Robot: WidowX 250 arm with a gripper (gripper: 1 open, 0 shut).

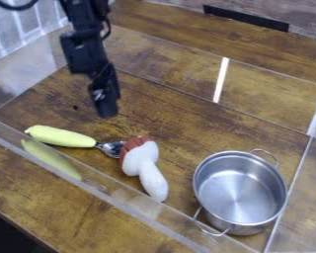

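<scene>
My dark gripper (92, 93) hangs open over the upper left of the wooden table, blurred, with nothing seen between its fingers. Below it lies a metal utensil (111, 147) with a yellow handle. Right of these is a white mushroom-like toy (149, 173) with some red at its upper end, over part of the utensil. A steel pot (239, 198) with two handles stands at the lower right, empty.
Clear panels cross the table near the front and right edges. The middle and back of the wooden table (200, 119) are free apart from a thin white strip (221, 81).
</scene>
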